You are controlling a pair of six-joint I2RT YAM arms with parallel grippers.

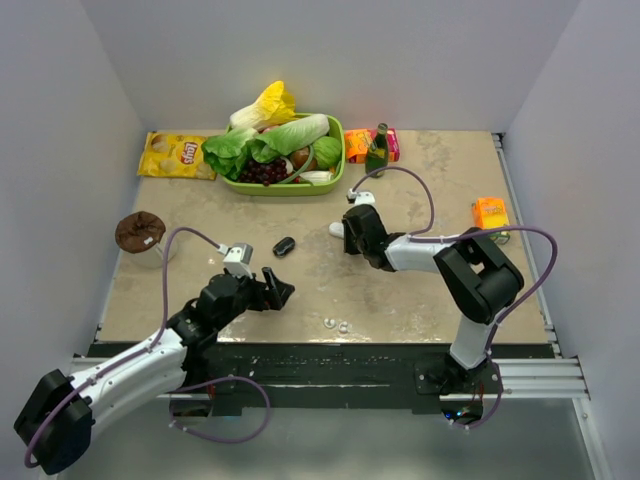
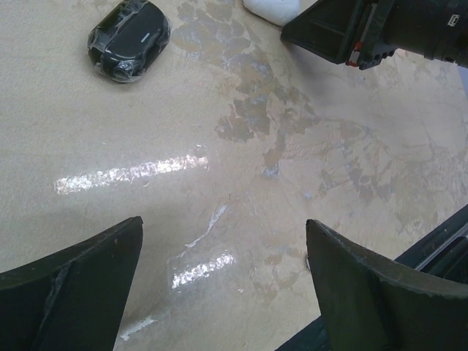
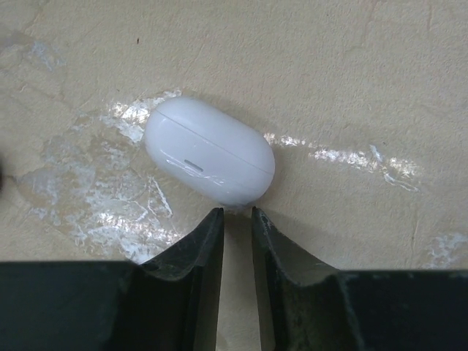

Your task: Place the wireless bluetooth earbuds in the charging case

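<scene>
The white charging case (image 3: 208,150) lies on the table with its lid closed, a thin seam running along its side. My right gripper is at the case's near edge, its fingertips a narrow gap apart with nothing gripped between them. In the top view, that gripper's body hides part of the case (image 1: 336,230). Two small white earbuds (image 1: 330,322) (image 1: 344,328) rest side by side near the table's front edge. My left gripper stands wide open and empty above bare table, to the left of the earbuds.
A black rounded object (image 1: 284,246) in clear wrap lies left of the case. Behind are a green basket (image 1: 272,189) of vegetables, a chip bag (image 1: 177,156) and a bottle (image 1: 377,150). At left stands a brown-topped container (image 1: 141,232). The table's middle is otherwise clear, apart from the white case and the black object.
</scene>
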